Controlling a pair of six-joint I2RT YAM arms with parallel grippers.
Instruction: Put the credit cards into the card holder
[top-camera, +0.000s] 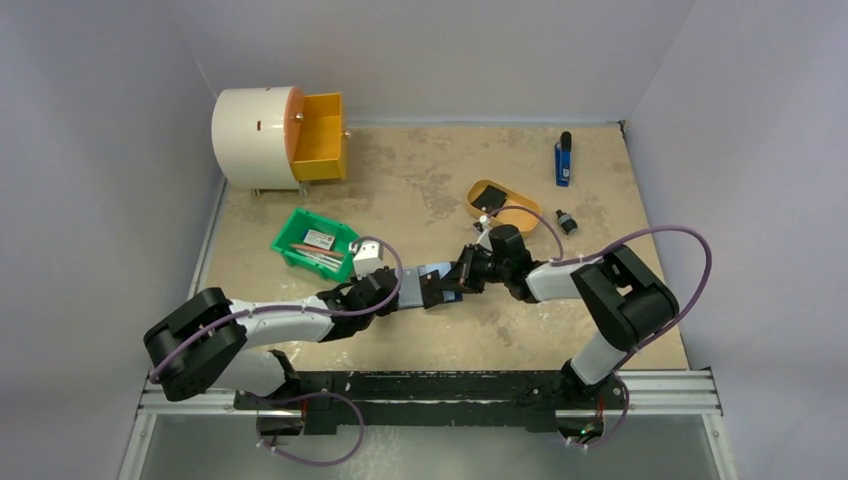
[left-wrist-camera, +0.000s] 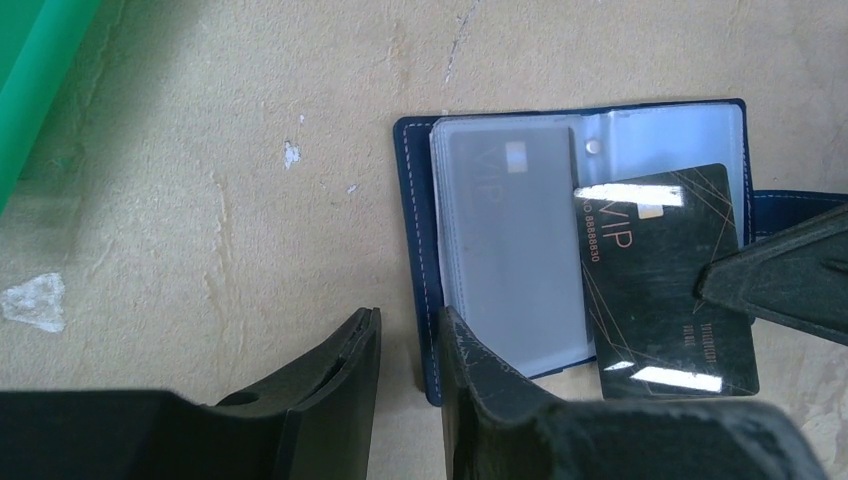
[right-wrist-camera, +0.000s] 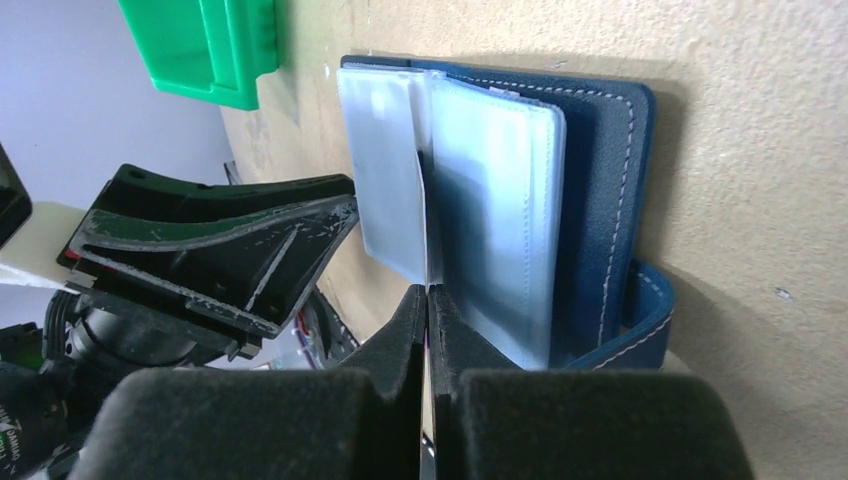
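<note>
The card holder (top-camera: 409, 290), dark blue with clear sleeves, lies spread open on the table between my two grippers. My right gripper is shut on a black VIP card, which stands edge-on in its fingers in the right wrist view. That card is over the holder's right-hand sleeve, its left edge along the middle fold; whether it is inside a pocket I cannot tell. At the holder's left edge, my left gripper is part open, one finger on either side of the blue border (left-wrist-camera: 418, 230). Another VIP card (left-wrist-camera: 505, 190) shows faintly through the left sleeve.
Close behind the left gripper stands a green basket (top-camera: 290, 240) with several items. An orange tray (top-camera: 520, 218) holding a black item sits behind the right gripper. A white drum with a yellow drawer (top-camera: 318, 140) is at back left. The front table strip is clear.
</note>
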